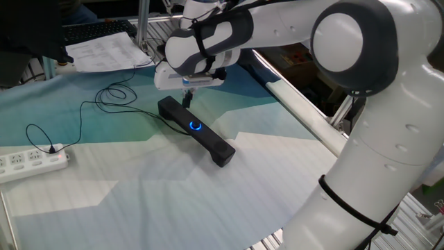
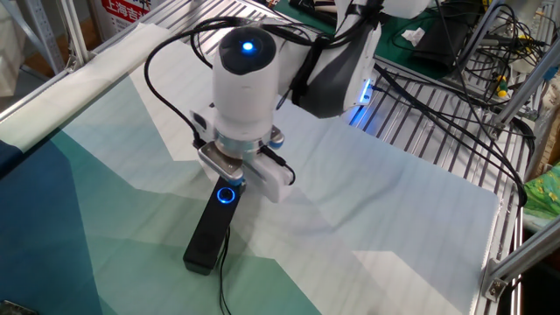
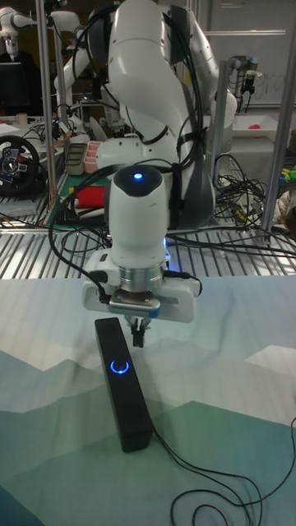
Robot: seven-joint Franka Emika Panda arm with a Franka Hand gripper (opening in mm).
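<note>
A long black speaker bar (image 1: 201, 135) with a glowing blue ring lies on the cloth-covered table, running diagonally in exterior view 1. In exterior view 3 the bar (image 3: 128, 403) extends toward the camera, its far end near my gripper. My gripper (image 3: 138, 333) points down just to the right of that far end, its dark fingers close together and nothing visible between them. From exterior view 1, the gripper (image 1: 187, 101) appears beside the far end; whether it touches the bar is unclear. Exterior view 2 hides the fingertips behind the white gripper.
Thin black cables (image 1: 114, 97) run from the bar across the cloth to a white power strip (image 1: 31, 163) at left. Papers (image 1: 107, 52) and a keyboard (image 1: 97, 31) lie at the back. The cloth (image 1: 146, 201) in front of the bar is clear.
</note>
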